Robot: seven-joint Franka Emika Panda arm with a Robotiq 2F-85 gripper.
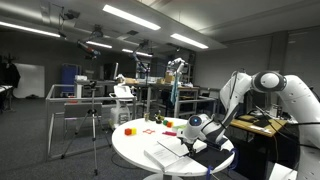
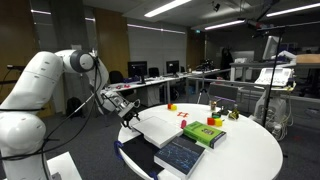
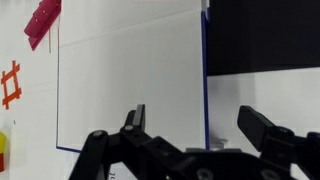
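A white panel with blue edges (image 3: pixel 130 85) fills much of the wrist view; in exterior view 2 a white board (image 2: pixel 160 125) lies on the table beside a dark flat box (image 2: pixel 180 155). Black surface (image 3: pixel 265 40) shows at the panel's upper right in the wrist view. My gripper is open, its fingers wide apart on either side of the panel's right blue edge. No object is visibly gripped. Exterior view 1 has the gripper (image 1: pixel 188 150) low over the right part of the white board (image 1: pixel 165 155); contact cannot be told.
On the round white table (image 2: pixel 255 150) a green box (image 2: pixel 204 135) lies near the board. A red object (image 3: pixel 42 22) and an orange hash-shaped piece (image 3: pixel 11 85) rest left of the panel. Small coloured blocks (image 1: pixel 130 131) stand farther back.
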